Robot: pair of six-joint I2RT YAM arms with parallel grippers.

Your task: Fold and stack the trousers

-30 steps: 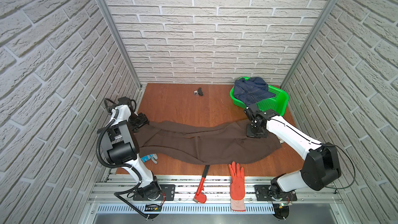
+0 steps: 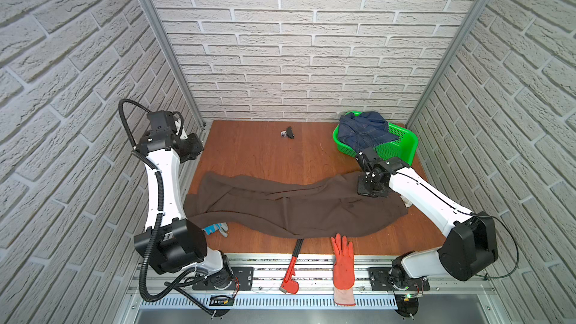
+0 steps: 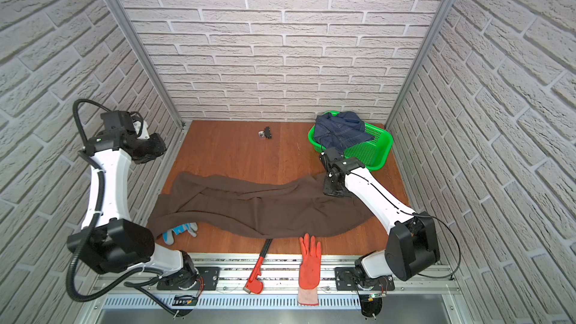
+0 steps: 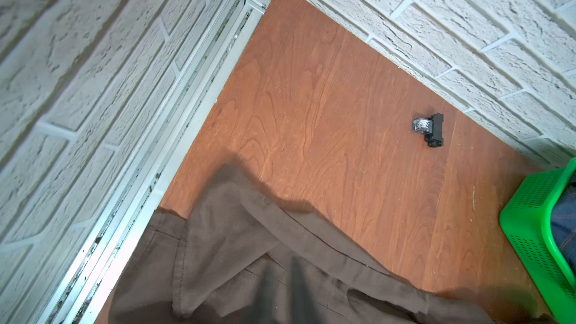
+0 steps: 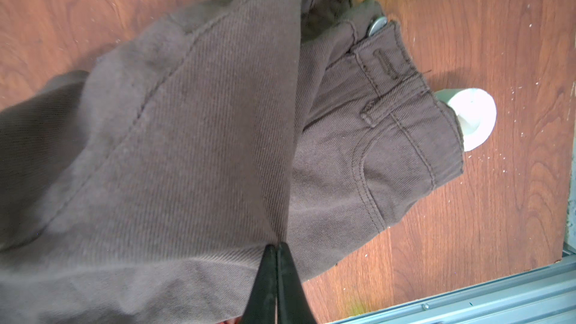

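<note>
Brown trousers (image 2: 306, 210) lie stretched across the table, their waistband with button (image 5: 396, 84) at the right end. In the right wrist view my right gripper is shut, and creases of a raised fold run together at its fingertips, so it pinches the cloth there. Up at the left, well above the trousers' left end, hangs my left gripper (image 2: 193, 151). Its blurred fingers (image 4: 262, 294) stand slightly apart in the left wrist view, with no cloth seen caught between them. The far left corner of the trousers (image 4: 228, 195) lies loose on the table.
A green basket (image 2: 409, 147) with dark blue denim (image 2: 363, 130) stands at the back right. A small black clip-like object (image 4: 435, 130) lies near the back wall. Blue-grey gloves (image 3: 180, 231), a red wrench (image 2: 290, 282) and a red glove (image 2: 343, 264) lie along the front.
My left arm has risen and swung up from the trousers' left end, leaving the cloth on the table. The right gripper has stayed nearly in place.
</note>
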